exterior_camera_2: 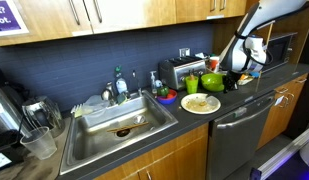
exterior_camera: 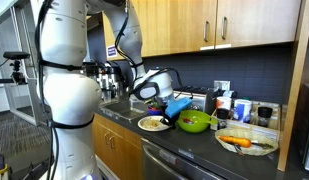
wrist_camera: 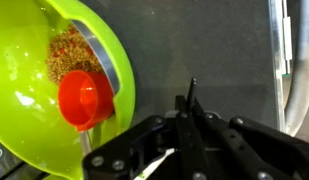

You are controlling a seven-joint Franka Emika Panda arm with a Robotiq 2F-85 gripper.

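My gripper is low over the dark countertop, its black fingers drawn together in the wrist view. A thin dark tip sticks up where they meet; whether it is a held object or part of a finger I cannot tell. Left of the fingers is a green bowl (wrist_camera: 122, 88) with a red scoop (wrist_camera: 84, 97) and reddish-brown grains (wrist_camera: 72, 55) inside. In exterior view 1 the gripper (exterior_camera: 172, 119) hangs between the green bowl (exterior_camera: 197, 122) and a pale plate of food (exterior_camera: 154, 124).
A tray with a carrot (exterior_camera: 234, 140) lies on the right of the counter, with cups and jars behind it. The sink (exterior_camera_2: 119, 125) and a toaster (exterior_camera_2: 184, 68) are on the other side. Bare counter (exterior_camera: 199, 148) lies in front of the bowl.
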